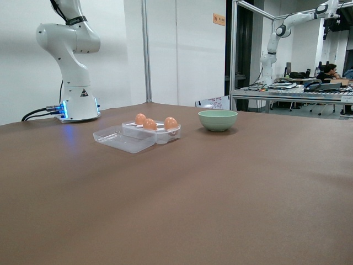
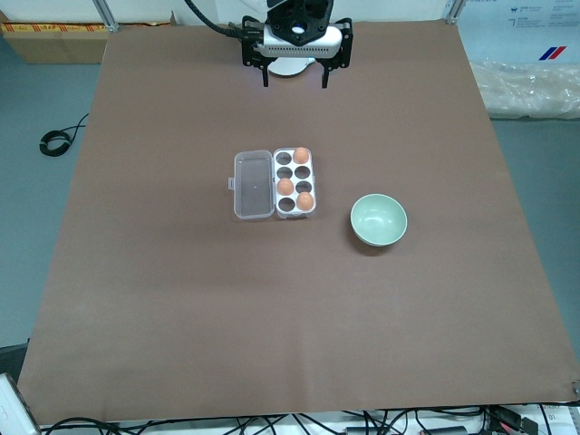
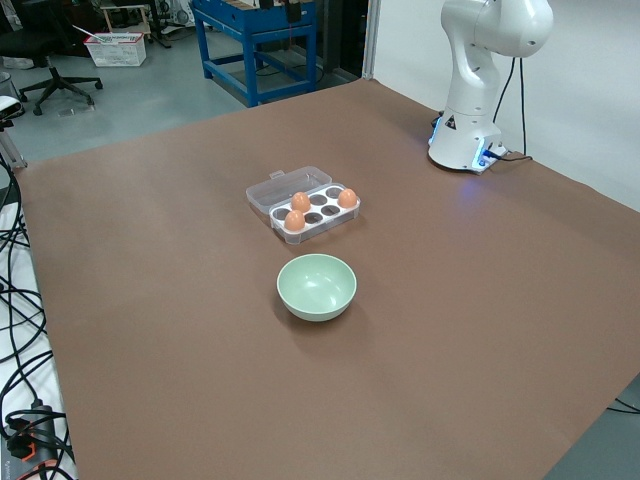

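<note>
A clear plastic egg carton (image 2: 293, 174) lies open mid-table, its lid (image 2: 254, 186) folded out to the left in the left view. Three brown eggs sit in it, one (image 2: 301, 155) at the far end, others (image 2: 285, 187) nearer. A mint-green bowl (image 2: 379, 220) stands apart to its right, empty. My gripper (image 2: 294, 78) hangs at the far edge of the table, open, with nothing between its fingers. It is out of frame in the top view, and only its fingertips show at the top edge of the right view.
The brown table (image 2: 181, 317) is clear around carton and bowl. The white arm base (image 3: 463, 139) stands at the far edge. Cables (image 3: 22, 330) run along one side, off the tabletop.
</note>
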